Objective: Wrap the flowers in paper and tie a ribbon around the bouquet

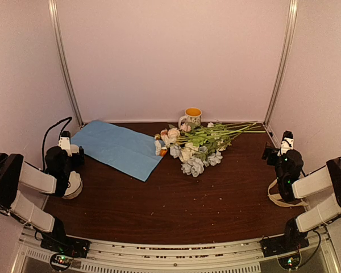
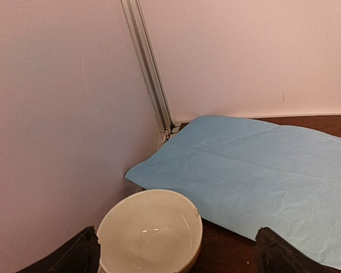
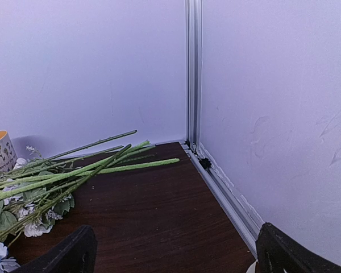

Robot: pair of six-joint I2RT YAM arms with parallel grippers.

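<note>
A bunch of fake flowers [image 1: 194, 152] lies on the table's back half, pale blue, white and peach blooms to the left. Its long green stems [image 1: 238, 131] fan out toward the back right corner. Flat on the back left lies a blue sheet [image 1: 122, 147], apart from or just touching the blooms. My left gripper [image 1: 69, 153] hangs open near the left wall, nothing between its fingers. On the opposite side, my right gripper [image 1: 279, 154] is also open and empty, away from the stems. Beneath it shows a beige band [image 1: 275, 198], partly hidden by the arm.
Against the back wall stands a patterned mug [image 1: 193, 115] with an orange inside, close behind the flowers. A white bowl [image 2: 150, 230] sits by the left wall, below my left gripper. The table's front and middle [image 1: 176, 210] are clear apart from tiny specks.
</note>
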